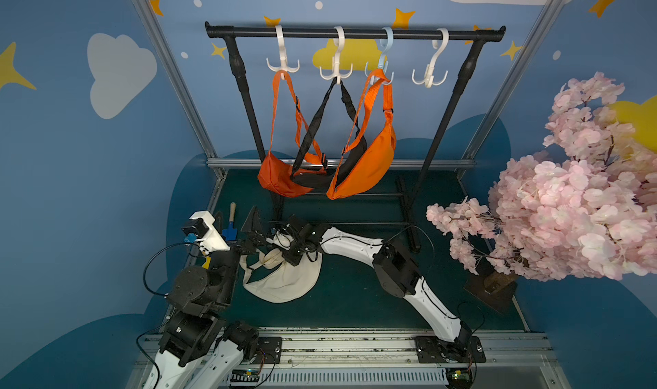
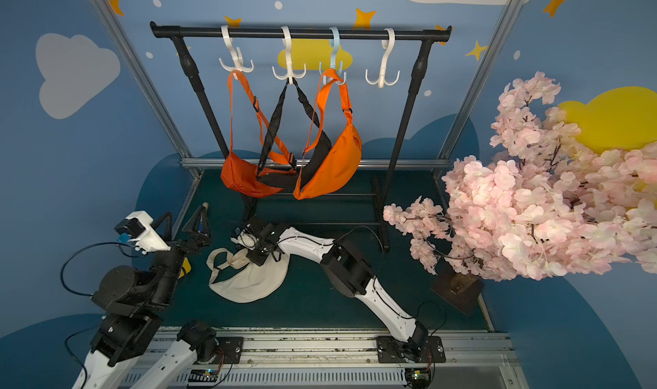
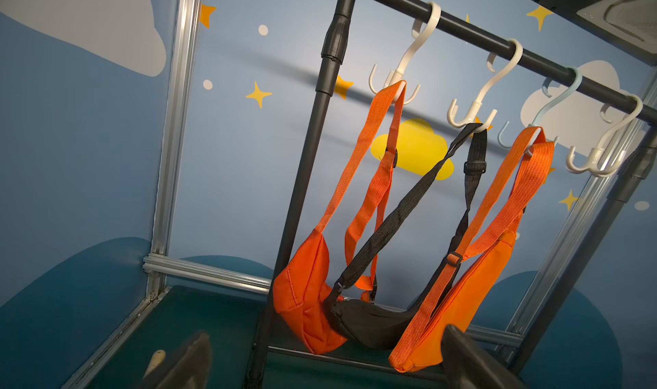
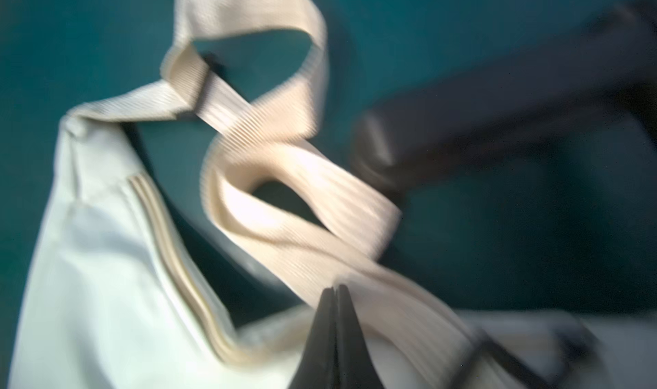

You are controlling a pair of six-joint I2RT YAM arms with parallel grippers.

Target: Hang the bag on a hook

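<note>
The white bag (image 1: 288, 284) lies flat on the green floor, its cream strap (image 4: 294, 242) loosely looped beside it. In the right wrist view my right gripper has its fingertips pressed together with nothing between them. The strap passes outside the fingers, just beyond the tips. My left gripper stands open and empty, facing the rack from the left. Along the top bar hang several hooks; the far-right white hook (image 1: 431, 69) is bare. The two other white hooks (image 1: 281, 57) and the light-blue hook (image 2: 334, 50) carry bags.
Two orange bags (image 1: 368, 159) and a black bag (image 3: 373, 324) hang close together from the black rack (image 1: 356, 33). A blue shovel (image 1: 230, 233) lies near my left gripper. Pink blossoms (image 1: 568, 197) fill the right side. Floor right of the white bag is clear.
</note>
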